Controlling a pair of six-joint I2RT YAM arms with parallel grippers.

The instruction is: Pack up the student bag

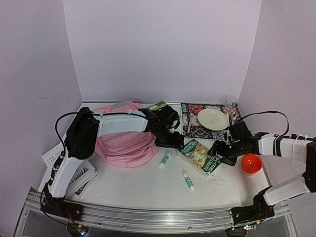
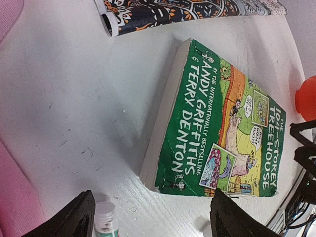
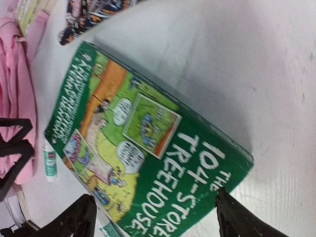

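A thick green book [image 1: 197, 157], its cover reading "104-Storey Treehouse", lies flat and slanted on the table, cover up. My left gripper [image 1: 175, 140] stands at its upper left, open and empty; in the left wrist view its fingers [image 2: 79, 215] are spread wide before the page edges. Over the title end is my right gripper [image 1: 219, 152], also open, with fingers [image 3: 79, 217] far apart and nothing gripped. The soft pink bag [image 1: 126, 153] rests left of centre, partly hidden under the left arm. Two white-and-green glue sticks, a left one [image 1: 164, 159] and a right one [image 1: 188, 181], lie in front.
A patterned mat [image 1: 194, 129] at the back right carries a plate [image 1: 213, 119], cutlery and a glass [image 1: 230, 102]. A red bowl-like object [image 1: 251, 163] sits near the right edge. Printed papers [image 1: 83, 177] lie at left. The front middle is bare except for the glue sticks.
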